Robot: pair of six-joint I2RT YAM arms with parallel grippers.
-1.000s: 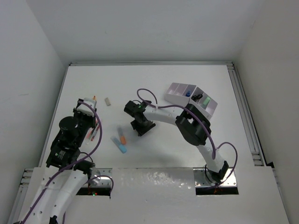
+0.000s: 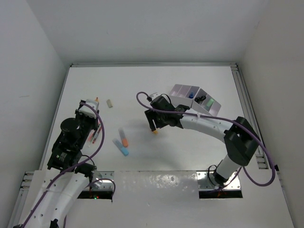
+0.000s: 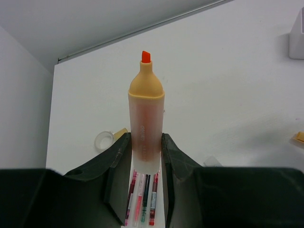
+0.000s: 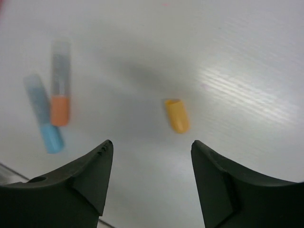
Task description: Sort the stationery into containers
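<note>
My left gripper is shut on an upright highlighter with a pale orange top and orange tip. Below it in the left wrist view lie several slim pens. My right gripper is open above the table, with a small yellow item beyond its fingers. An orange-ended highlighter and a blue one lie to its left. The divided white container at the back right holds a blue item, dark items and a green item.
A small pale item lies at the upper left of the table, near a tape ring in the left wrist view. The back middle is clear. Walls bound both sides.
The right arm has swung rightward and toward the container, its gripper now near the yellow item's far side. The left arm has not visibly moved.
</note>
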